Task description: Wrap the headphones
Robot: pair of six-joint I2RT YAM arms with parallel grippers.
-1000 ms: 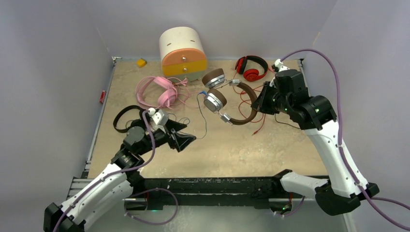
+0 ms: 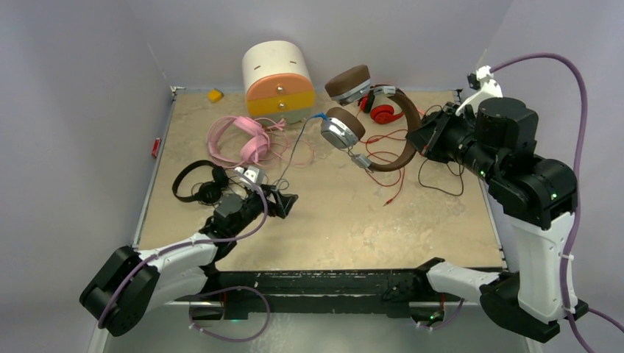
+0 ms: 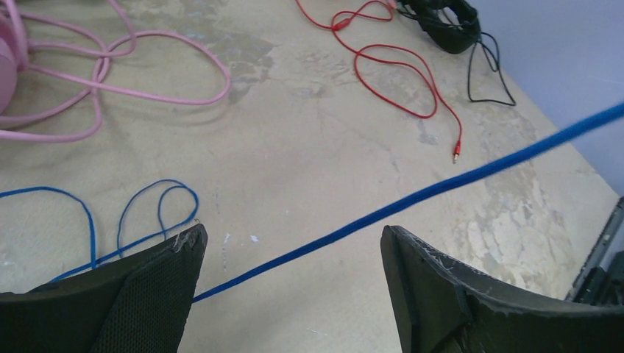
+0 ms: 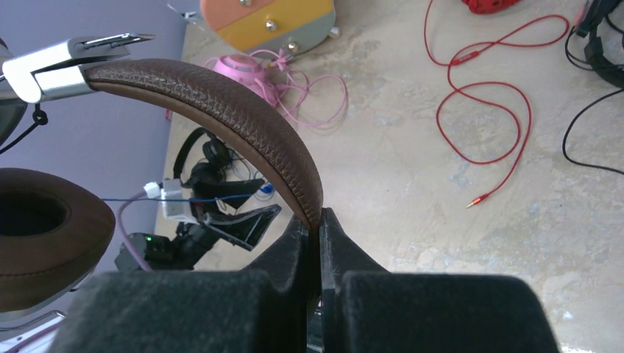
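Note:
My right gripper is shut on the brown leather headband (image 4: 221, 110) of silver-and-brown headphones (image 2: 342, 131), held high over the back right of the table. Their blue cable (image 3: 478, 173) runs taut from an earcup down toward my left gripper (image 2: 283, 200), crossing between its open fingers in the left wrist view (image 3: 294, 250); whether it touches them I cannot tell. Loops of that cable (image 3: 176, 184) lie on the table.
Pink headphones (image 2: 250, 140) and black ones (image 2: 191, 180) lie at left, red ones (image 2: 383, 114) and loose cables at back right. A small drawer box (image 2: 279, 81) stands at the back. The front middle of the table (image 2: 353, 228) is clear.
My right gripper has lifted the headphones higher and moved them back and rightward, drawing the blue cable straighter. My left gripper has moved slightly back.

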